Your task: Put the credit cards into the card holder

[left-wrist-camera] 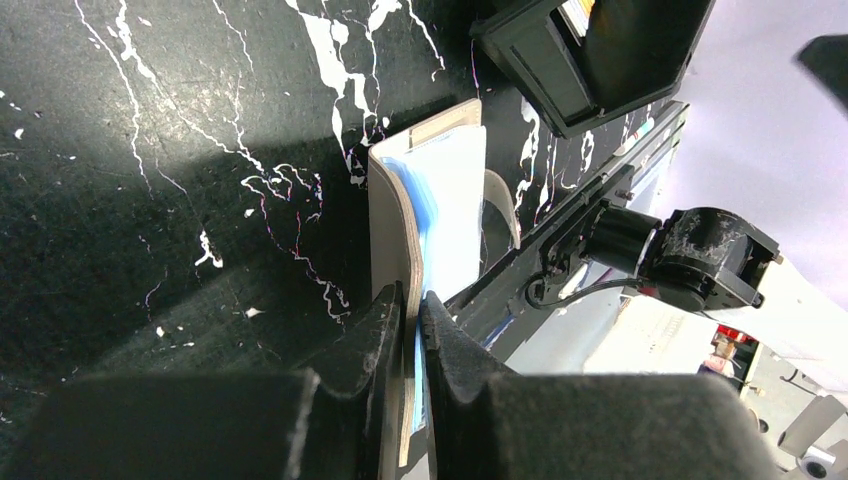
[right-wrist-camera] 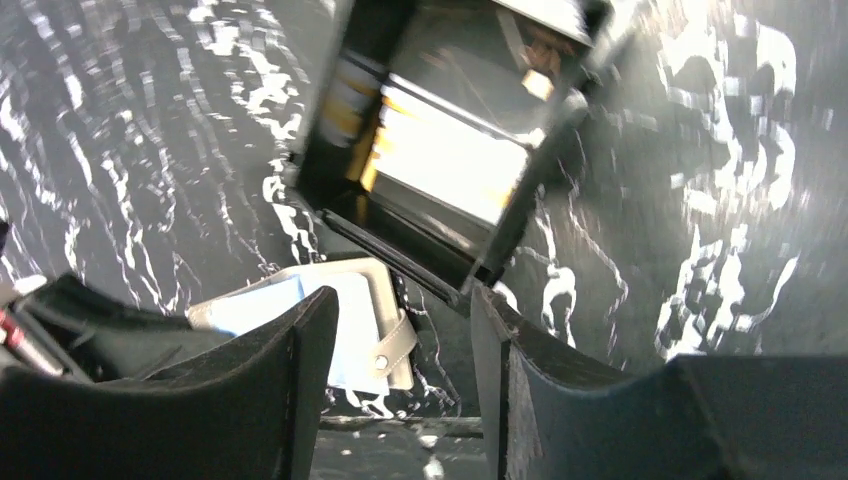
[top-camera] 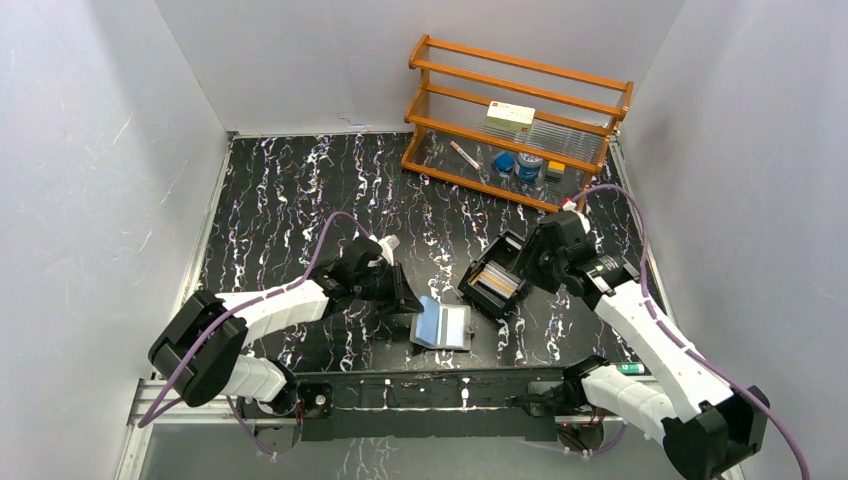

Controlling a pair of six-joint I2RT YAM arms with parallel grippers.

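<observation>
The open card holder (top-camera: 456, 328), grey-beige with clear bluish sleeves, lies near the table's front edge. My left gripper is shut on one side of its cover, which stands up between the fingers in the left wrist view. To the holder's right, a black box (top-camera: 466, 283) holds the credit cards (top-camera: 494, 281), packed in a row; the right wrist view shows white and yellow cards (right-wrist-camera: 450, 155) inside. My right gripper is above the table by the box, its fingers parted and nothing between them.
At the back right stands a wooden rack (top-camera: 520, 60) with a light green box (top-camera: 510, 117) and small items. Table space at the left and back left is clear. The front rail (top-camera: 430, 390) borders the holder's side.
</observation>
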